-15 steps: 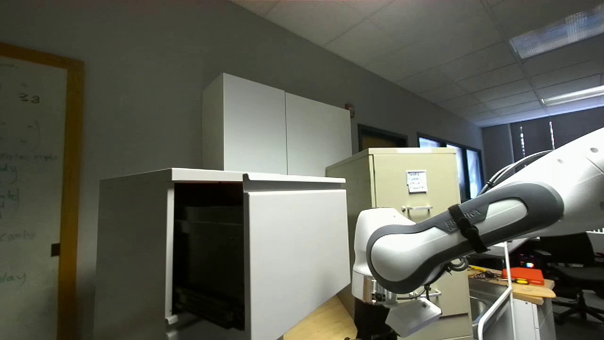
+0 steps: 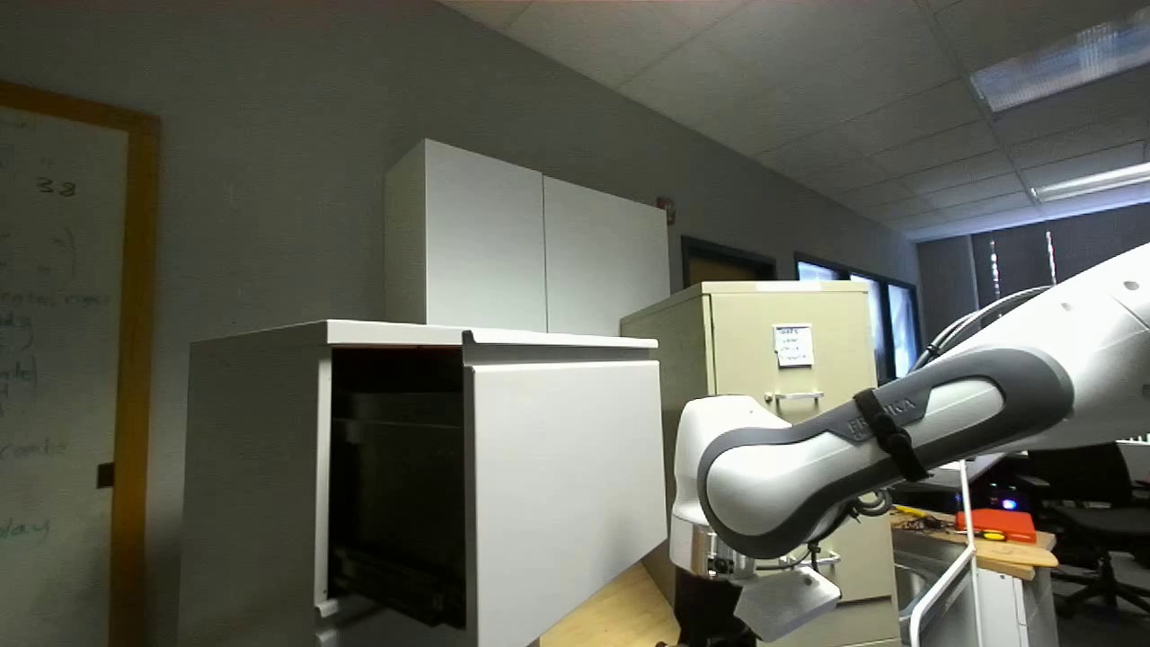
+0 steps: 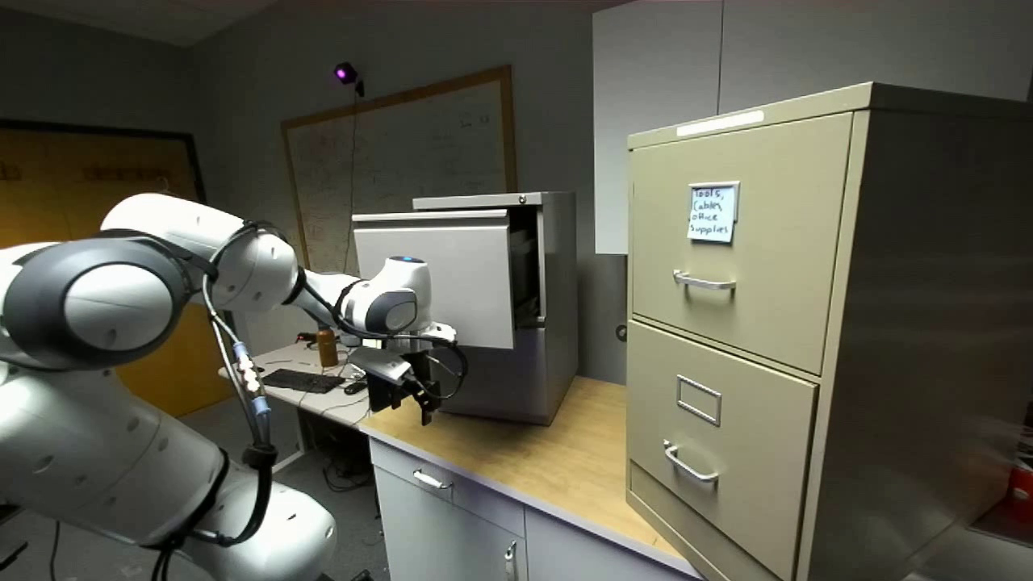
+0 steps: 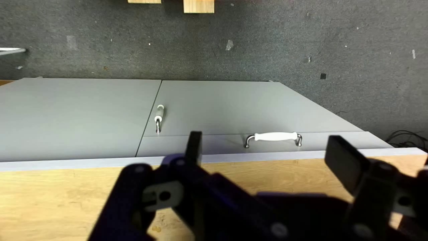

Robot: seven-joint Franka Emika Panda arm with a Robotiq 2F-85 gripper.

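A grey file cabinet (image 3: 559,290) stands on the wooden counter, its top drawer (image 3: 436,271) pulled part way out. In exterior view 1 that drawer front (image 2: 566,485) juts forward, with a dark gap behind it. My gripper (image 3: 411,405) points down in front of the cabinet, above the counter's front edge. Seen from the wrist, the gripper is open, its two dark fingers wide apart with only counter and cupboard fronts in the background between them. In exterior view 1 the fingertips are cut off by the bottom edge.
A beige file cabinet (image 3: 726,252) stands to the right in exterior view 2. Below the counter (image 3: 542,465) are cupboards with a white drawer handle (image 4: 275,136) and a door handle (image 4: 159,114). Bare counter lies between the two cabinets. A desk with a keyboard (image 3: 302,379) is further left.
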